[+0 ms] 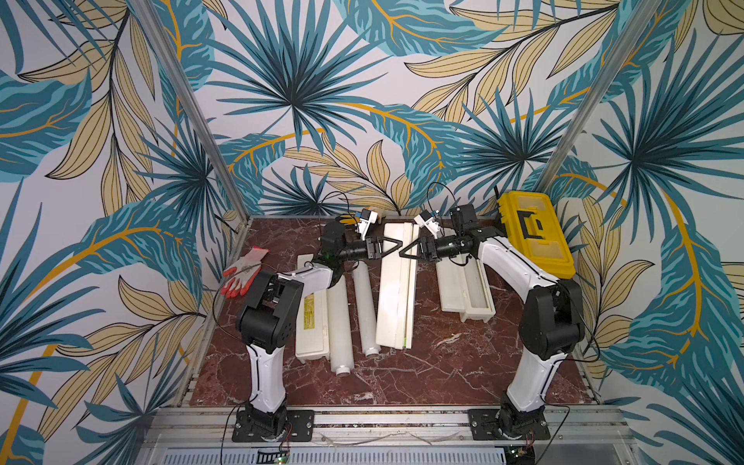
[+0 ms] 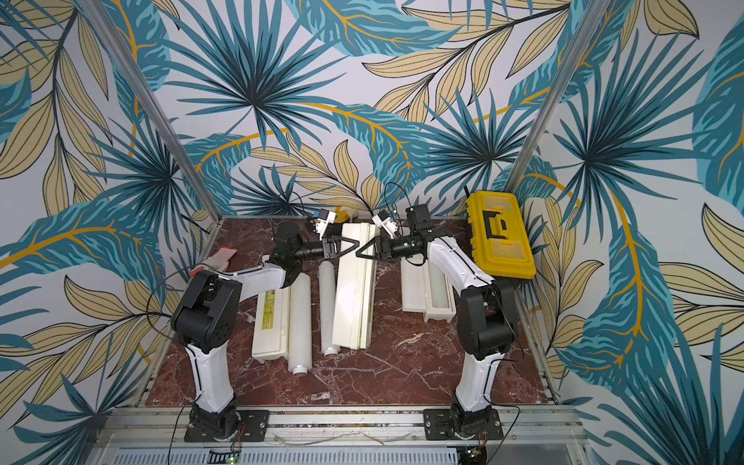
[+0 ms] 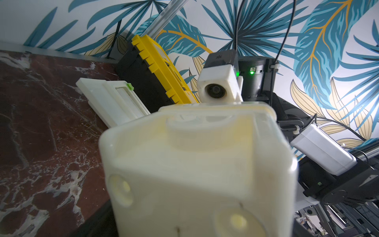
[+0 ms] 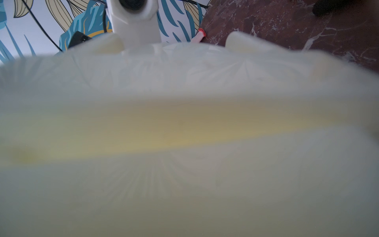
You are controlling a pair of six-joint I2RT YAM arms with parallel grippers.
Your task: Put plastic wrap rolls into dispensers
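Observation:
A long white closed dispenser (image 1: 395,302) is tilted lengthwise at mid-table, its far end raised off the table. From either side my left gripper (image 1: 400,242) and right gripper (image 1: 403,252) meet over its far end; both are open, and whether their fingers touch it cannot be made out. The dispenser's end (image 3: 197,169) fills much of the left wrist view, and its blurred pale surface covers most of the right one, hiding the fingers. Left of it lie two white wrap rolls (image 1: 366,310) (image 1: 341,325). Left of them is another dispenser with a yellow label (image 1: 310,314), partly under my left arm.
An opened dispenser (image 1: 465,290) lies to the right, partly under my right arm. A yellow toolbox (image 1: 538,232) stands at the back right. Red and white gloves (image 1: 244,271) rest at the left edge. The front strip of the table (image 1: 434,379) is clear.

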